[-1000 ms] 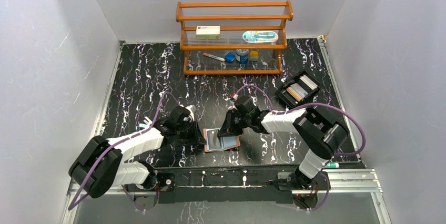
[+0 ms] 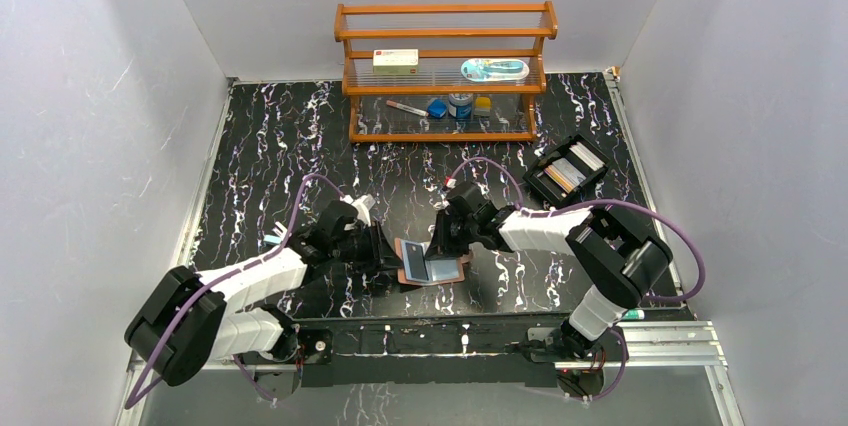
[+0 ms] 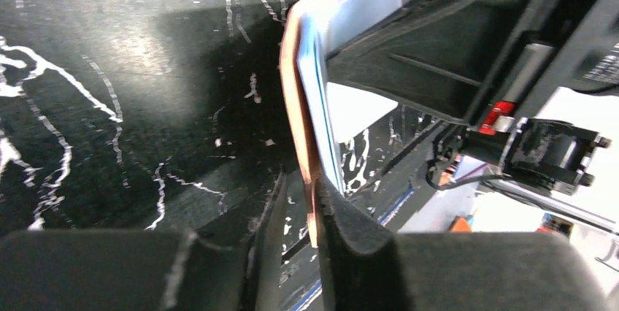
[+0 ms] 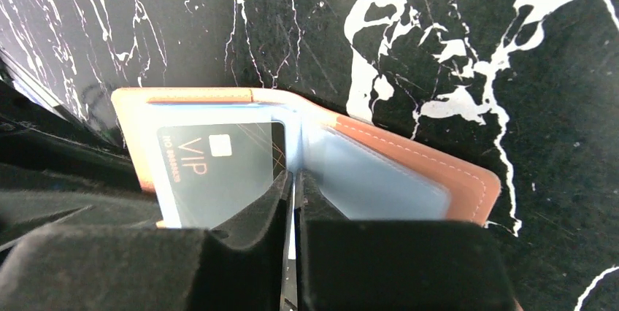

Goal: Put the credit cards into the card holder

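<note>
The card holder, tan leather with pale blue sleeves, lies open at the front middle of the table between both grippers. A dark VIP card sits in its left sleeve. My left gripper is at the holder's left edge, its narrowly spaced fingertips at the edge of the leather and sleeves; whether it grips them I cannot tell. My right gripper is over the middle of the holder, fingertips close together at the sleeve's edge beside the card.
A black box with several cards stands at the right. A wooden rack with small goods is at the back. The table behind the holder is clear.
Both grippers and the card holder have shifted slightly to the right over the last second.
</note>
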